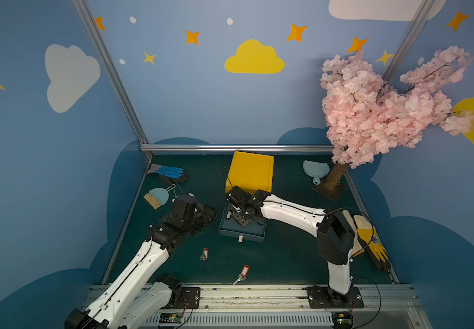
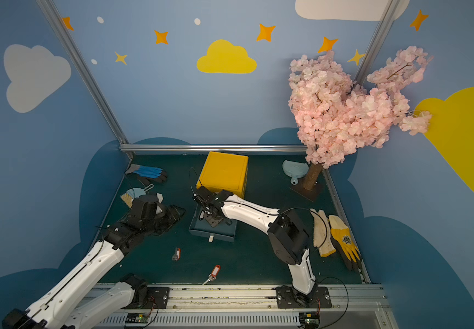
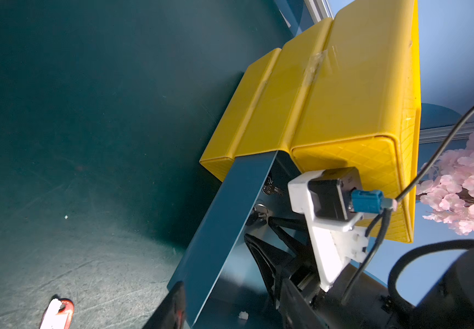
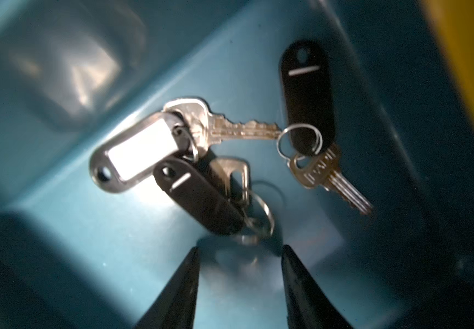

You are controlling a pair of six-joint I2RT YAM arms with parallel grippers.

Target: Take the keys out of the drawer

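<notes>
The pulled-out blue drawer [image 1: 252, 234] juts from the yellow cabinet [image 1: 251, 171]. Inside it the right wrist view shows keys with a white-labelled tag [image 4: 142, 149], keys with a dark tag [image 4: 201, 198] close against them, and keys with another black tag [image 4: 308, 98] apart toward the far side. My right gripper is down in the drawer with its fingers apart. Just beyond its fingertips lies the ring of the middle keys; nothing is between them. My left gripper is open and empty, left of the drawer above the table.
Red-tagged keys [image 1: 242, 274] and a second red tag [image 1: 204, 254] lie on the table in front. A brush [image 1: 159, 196], blue gloves [image 1: 168, 172], a dustpan [image 1: 316, 169], yellow gloves [image 1: 371, 241] and a blossom tree stand or lie around the sides.
</notes>
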